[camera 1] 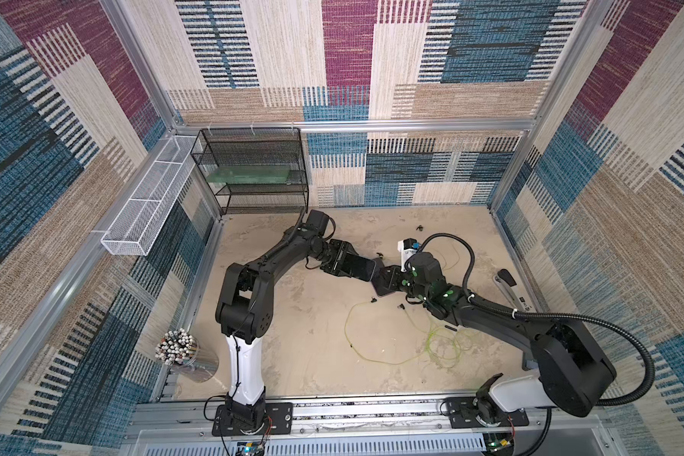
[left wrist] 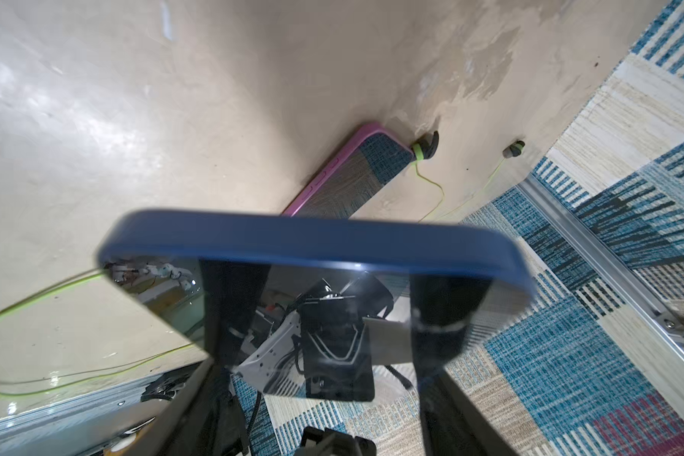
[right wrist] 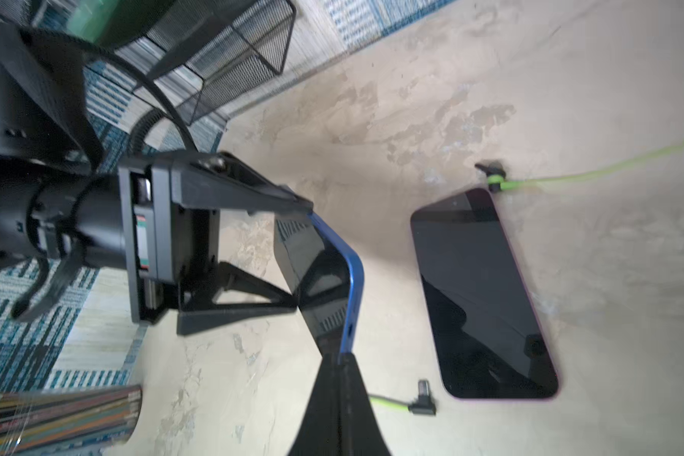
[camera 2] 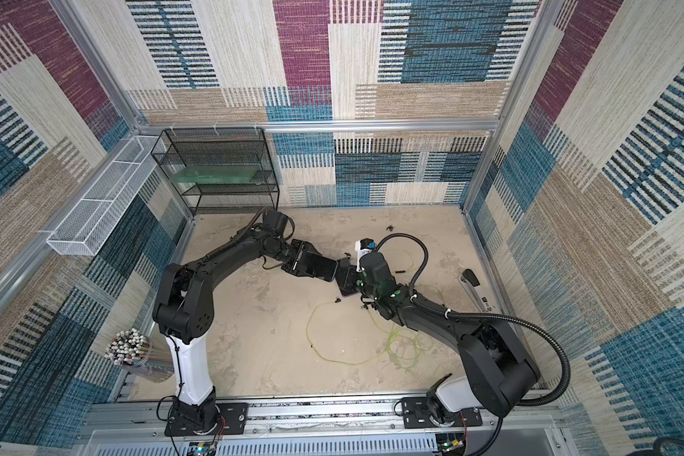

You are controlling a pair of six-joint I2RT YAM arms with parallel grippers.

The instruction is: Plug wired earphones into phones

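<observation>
My left gripper is shut on a blue-cased phone (right wrist: 352, 288), which it holds tilted above the table, with a small port opening in the edge facing my right gripper. My right gripper is shut close to that edge, and nothing shows between its fingertips. An L-shaped black earphone plug (right wrist: 423, 401) on a green wire appears to lie on the table below, apart from both grippers. A second phone in a pink case (right wrist: 482, 296) lies flat, screen up. Beside its far end is a black earbud (right wrist: 492, 173).
Green cable (camera 1: 440, 349) lies in loose coils at the front right. A black wire rack (camera 1: 254, 171) stands at the back left, a holder of pens (camera 1: 193, 361) at the front left. A black-handled tool (camera 1: 511, 285) lies far right; the table's front left is otherwise bare.
</observation>
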